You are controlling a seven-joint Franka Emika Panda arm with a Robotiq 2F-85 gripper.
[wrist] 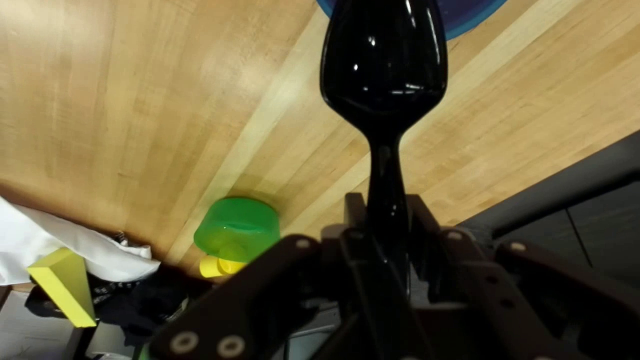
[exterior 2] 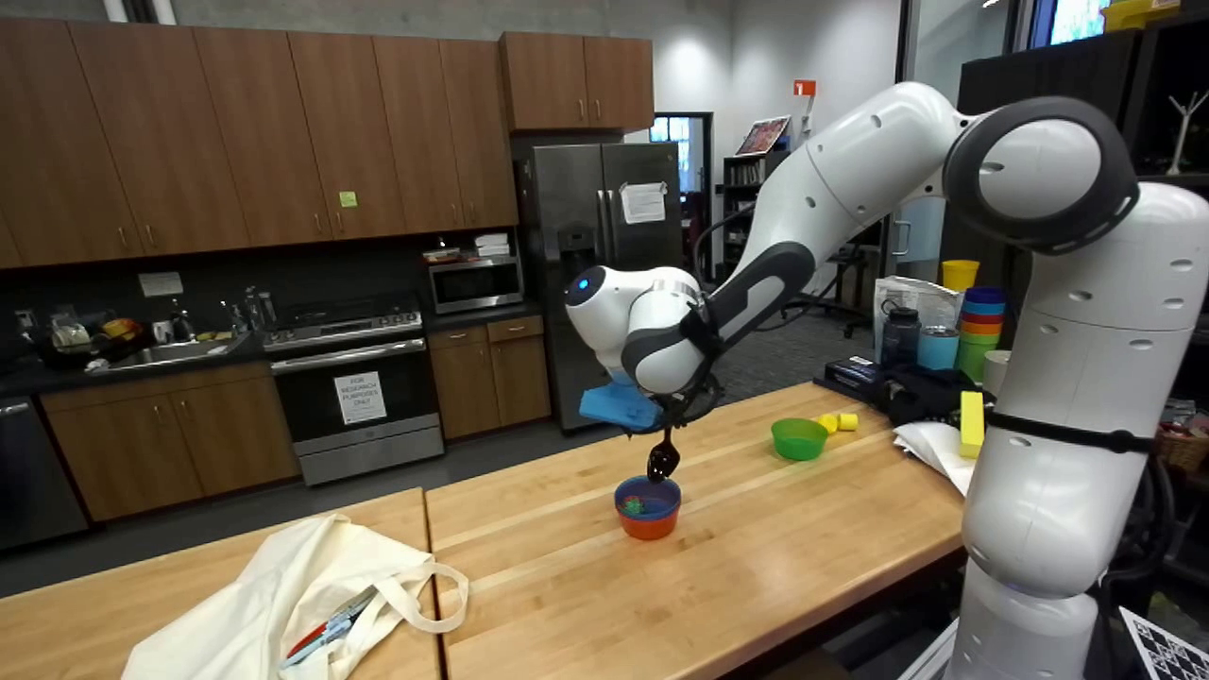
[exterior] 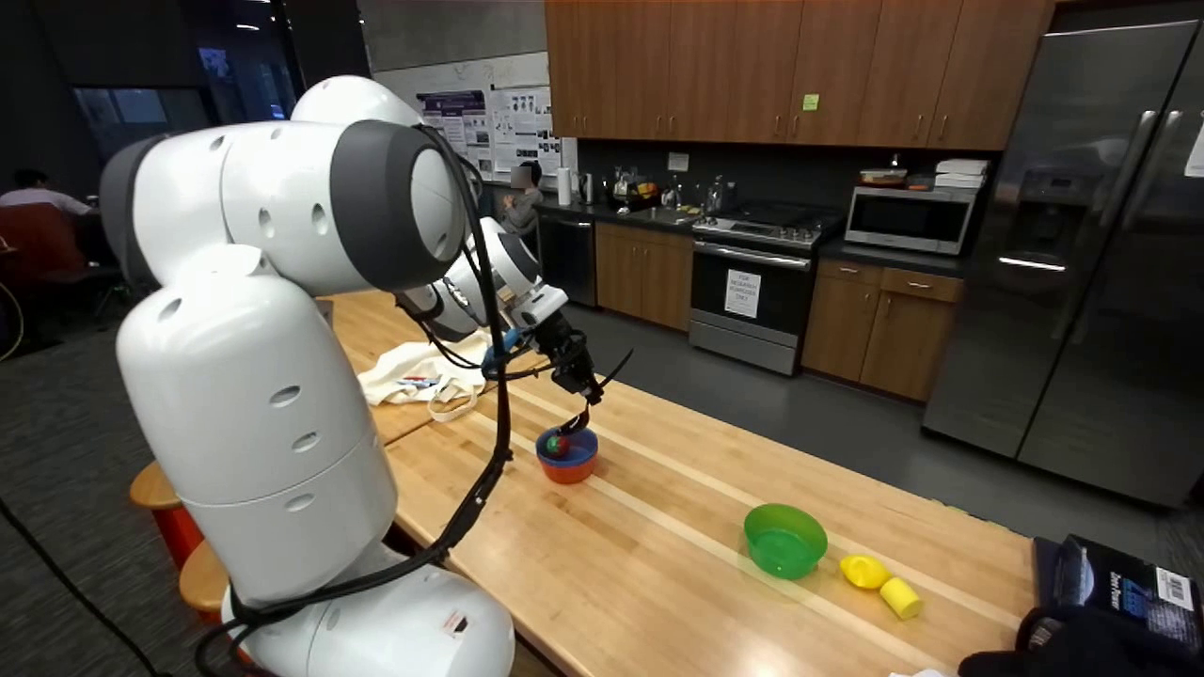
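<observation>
A black spoon point(wrist: 384, 72) sticks out from my gripper, which is shut on its handle. In the second exterior view the spoon's bowl point(exterior 2: 663, 457) hangs just above a blue bowl point(exterior 2: 634, 489) nested in an orange-red bowl point(exterior 2: 649, 528). A red and green item point(exterior: 558, 445), strawberry-like, lies inside the blue bowl. The wrist view shows only part of the blue bowl point(wrist: 471, 15), behind the spoon, and the spoon looks empty there. A green bowl point(exterior: 785, 541) stands farther along the table, with a yellow lemon-like item point(exterior: 864, 571) and a yellow cylinder point(exterior: 900, 598) beside it.
A cream cloth bag point(exterior 2: 289, 589) with pens or tools on it lies at the table's other end. Near the arm's base are a yellow block point(exterior 2: 971, 424), white cloth point(exterior 2: 936, 450) and dark items. Bare tabletop point(exterior 2: 748, 521) stretches between the bowls.
</observation>
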